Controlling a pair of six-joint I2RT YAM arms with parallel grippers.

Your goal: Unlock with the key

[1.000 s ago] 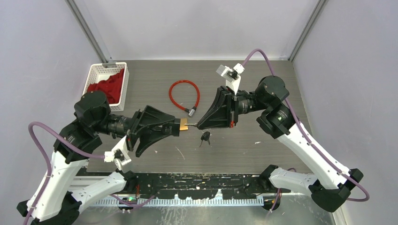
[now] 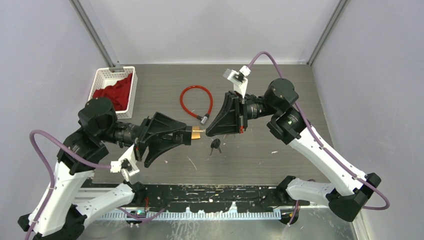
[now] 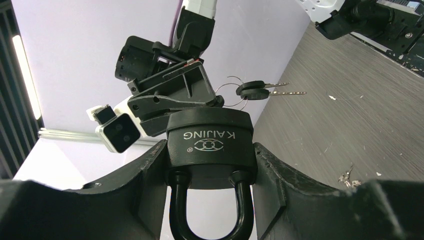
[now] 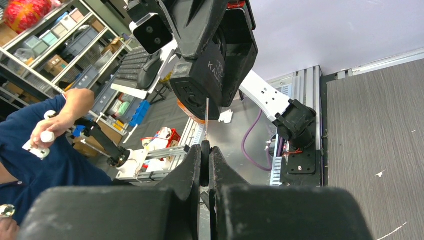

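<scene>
The padlock (image 3: 210,150), black with a KAIJING mark, is clamped in my left gripper (image 2: 183,137). Its shackle points back toward that wrist. Opposite, my right gripper (image 2: 208,133) is shut on the black head of a key (image 4: 205,152). The thin blade (image 4: 207,120) spans the short gap to the padlock's end face (image 4: 190,95). Its tip overlaps that face toward one side in the right wrist view; whether it is inside the keyhole I cannot tell. Two spare keys (image 3: 252,91) dangle on a ring below the right fingertips.
A red cable lock (image 2: 182,100) lies on the table (image 2: 270,160) behind the grippers. The white basket (image 2: 131,95) with red cloth stands at the back left. Bare table surrounds the held things. In the right wrist view a person (image 4: 45,145) stands beyond the workspace.
My right gripper has moved slightly left, bringing the key closer to the padlock; less blade shows between them. The hanging keys shifted left with it. My left gripper has barely moved.
</scene>
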